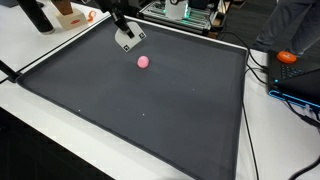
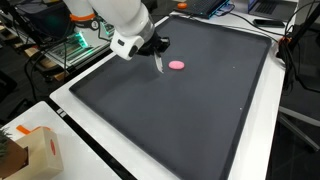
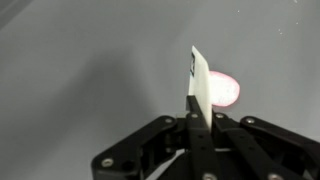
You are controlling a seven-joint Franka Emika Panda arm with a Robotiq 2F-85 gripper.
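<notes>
A thin white card [image 1: 130, 37] with dark marks near its corners is gripped by one edge in my shut gripper. From the wrist, the card [image 3: 201, 80] appears almost edge-on, jutting forward from between the fingers. It looks like a narrow sliver [image 2: 158, 64] below the gripper in exterior view 2. A round pink disc [image 1: 143, 62] lies flat on the dark grey board close to the card. In the wrist view the card partly covers the disc [image 3: 224, 89]. Whether the card's lower edge touches the board is hard to tell.
The dark board [image 1: 170, 110] is bare over most of its surface. Beyond it, a white table edge [image 2: 262, 90] runs along the side. An orange-and-white object [image 2: 40, 155] sits at the near left corner in exterior view 2.
</notes>
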